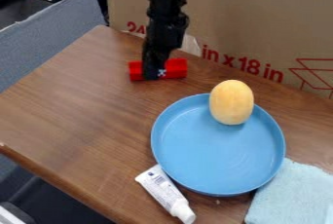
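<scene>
My black gripper (154, 69) is low at the back of the wooden table, right over a red block-like object (176, 69), whose red shows on both sides of it. Whether the fingers grip it or rest against it I cannot tell. A blue plate (196, 165) holds a yellow egg-shaped object (232, 102) on its back part. A white tube (166, 194) lies at the front edge, left of the plate.
A light blue cloth (293, 201) lies at the right. A cardboard box wall (235, 23) stands behind the table (78, 111). The left half of the tabletop is clear.
</scene>
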